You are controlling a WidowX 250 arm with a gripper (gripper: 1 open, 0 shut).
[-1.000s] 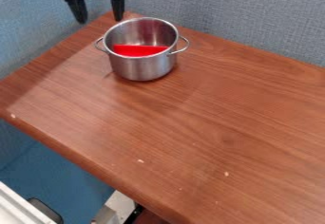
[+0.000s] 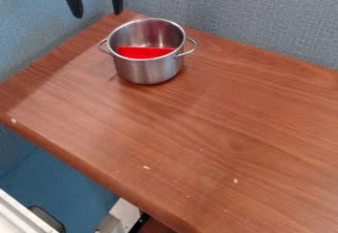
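Note:
A stainless steel pot (image 2: 148, 70) with two side handles stands upright toward the back left of the wooden table. Inside it lies something red (image 2: 141, 52); its full shape is hidden by the pot's wall. My black gripper (image 2: 97, 6) hangs at the top edge of the view, above and to the left of the pot and apart from it. Its two fingers are wide open, with nothing between them.
The wooden table (image 2: 224, 148) is bare across its middle, front and right. Blue-grey padded walls (image 2: 258, 25) border the back and left. Pale frame parts show at the bottom left, below the table's edge.
My gripper has moved upward, and slightly left, away from the table. The pot and the red thing inside it stay where they were.

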